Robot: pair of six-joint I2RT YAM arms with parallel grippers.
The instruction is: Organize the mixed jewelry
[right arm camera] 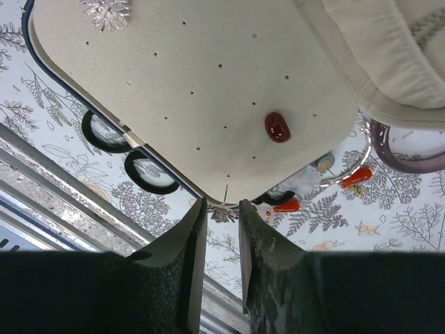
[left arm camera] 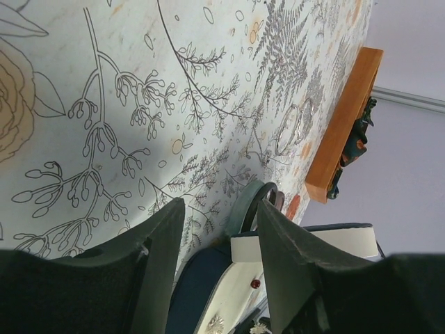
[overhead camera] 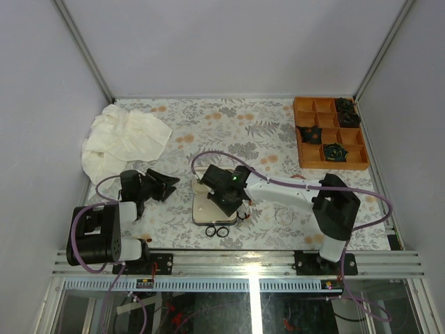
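In the right wrist view, my right gripper is shut on a small spiky stud earring [right arm camera: 224,215] whose thin post points up. It is over the edge of the open cream-lined jewelry box [right arm camera: 167,76]. On the lining are another silvery spiky stud [right arm camera: 108,12] and a dark red stud [right arm camera: 277,127]. My left gripper stands open at the left, its fingers apart with nothing held; beyond it the box shows in part. A wooden compartment tray [overhead camera: 330,165] stands at the back right, with dark green and black items in some compartments.
Two black rings [right arm camera: 149,182] lie along the box's front edge. Beside the box are a purple bangle [right arm camera: 417,165], a silvery bracelet [right arm camera: 348,174] and orange-red pieces [right arm camera: 286,206]. White cloth [overhead camera: 125,136] is heaped back left. The back middle of the table is clear.
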